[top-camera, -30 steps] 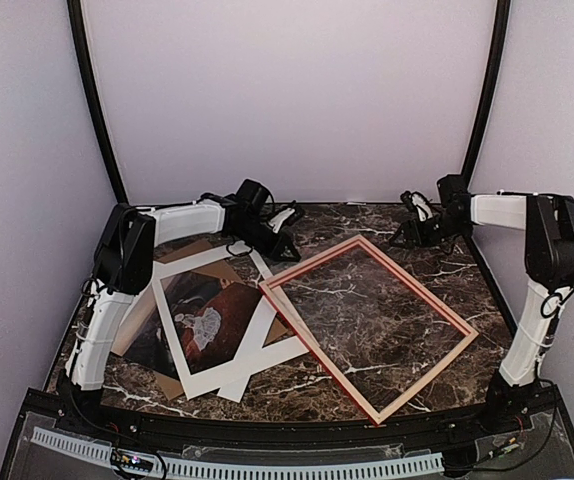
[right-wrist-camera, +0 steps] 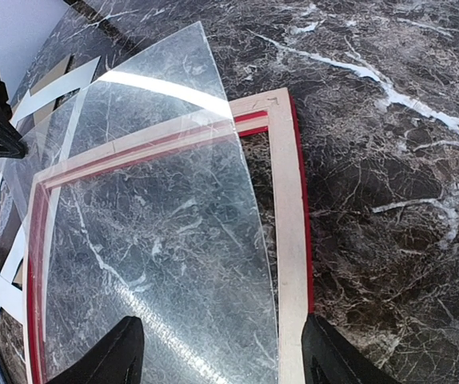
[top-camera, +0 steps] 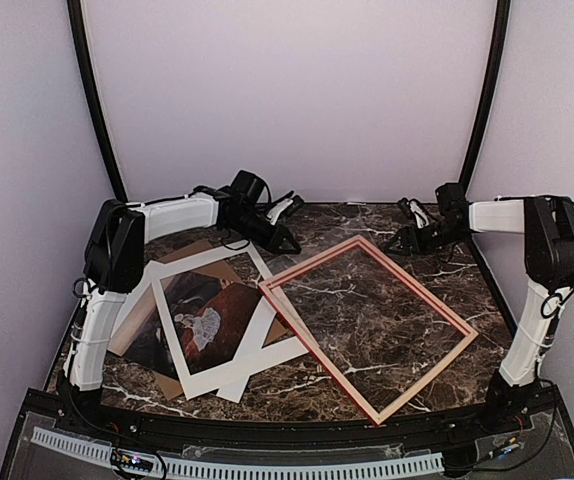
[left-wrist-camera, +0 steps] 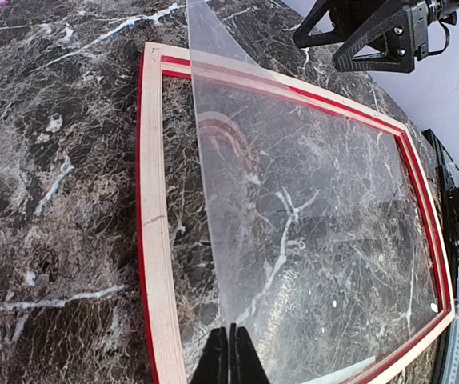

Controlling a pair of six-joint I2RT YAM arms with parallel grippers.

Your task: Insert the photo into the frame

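The frame [top-camera: 427,383], pale wood with red edges, lies on the marble table on the right half. My left gripper is shut on the edge of a clear sheet [left-wrist-camera: 285,200], which is raised over the frame. My right gripper stands open over the frame's right side, near the sheet's edge, with nothing clearly between its fingers. The photo [top-camera: 207,330] lies at the left of the table among white mats.
White mats [top-camera: 267,360] and brown backing boards [top-camera: 167,386] overlap at the left, touching or near the frame's left side. Bare marble shows behind the frame and along the front left.
Both grippers have moved slightly in the top view: the left a little up and toward the back left, the right slightly lower and leftward.
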